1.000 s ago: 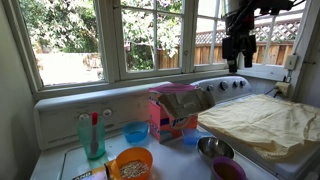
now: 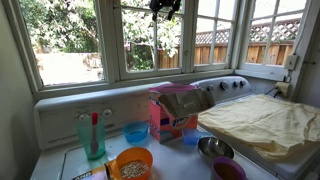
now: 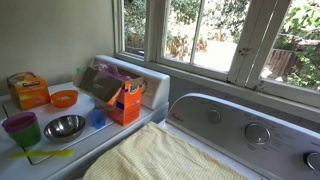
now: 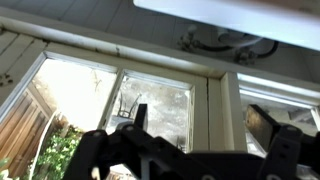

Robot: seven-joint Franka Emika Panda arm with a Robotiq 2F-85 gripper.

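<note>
High in front of the window, at the top edge of exterior view 1, only the tip of my gripper [image 2: 166, 10] shows. The wrist view has its two fingers wide apart, the left finger [image 4: 141, 117] and the right one with clear space between, so the gripper is open and empty. Far below it, an orange and pink box [image 2: 174, 112] with raised flaps stands on the white machine top. An orange bowl [image 2: 132, 165] with pale bits inside sits in front. A green cup [image 2: 91, 140] holds a red-handled utensil. Exterior view 2 does not show the gripper.
Around the box are a blue bowl [image 2: 136, 131], a metal bowl [image 2: 214, 149], a blue cup [image 3: 97, 119] and a purple cup [image 2: 228, 171]. Yellow cloth [image 2: 262, 124] covers the right machine. A smaller orange box [image 3: 29, 91] stands at the far left.
My gripper has moved left and up across the window, from above the right machine to above the box, nearly leaving exterior view 1. Objects below have not moved.
</note>
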